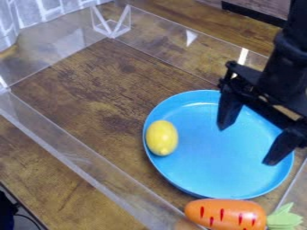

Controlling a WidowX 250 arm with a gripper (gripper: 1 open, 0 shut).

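A yellow egg-shaped object [161,137] lies on the left part of a blue plate [216,171]. My black gripper [253,124] is open over the right side of the plate, its fingers apart and nothing seen between them. It is slightly blurred. An orange toy carrot [225,214] with a green top lies just below the plate, at the bottom right.
A clear low-walled barrier [110,27] runs around the wooden work surface [84,90]. The left and upper-left parts of the surface inside it are clear. A dark cable shows at the bottom-left corner.
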